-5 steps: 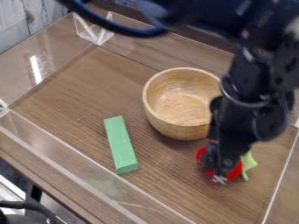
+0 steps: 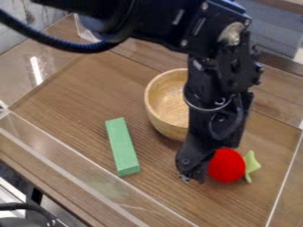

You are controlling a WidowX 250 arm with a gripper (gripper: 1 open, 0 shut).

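The black gripper [image 2: 206, 155] reaches down from the top of the view onto the right side of the table, its lower end at the left of a red round object [image 2: 226, 166] with a pale green top. Whether it is closed on it cannot be told. A wooden bowl [image 2: 161, 104] sits behind the gripper, partly hidden by it.
A green block [image 2: 122, 146] lies left of the gripper on the wooden table [image 2: 69, 108]. The table's left part is clear; its edge runs along the lower left.
The gripper has moved left, beside the red object, after standing over it about a second ago.
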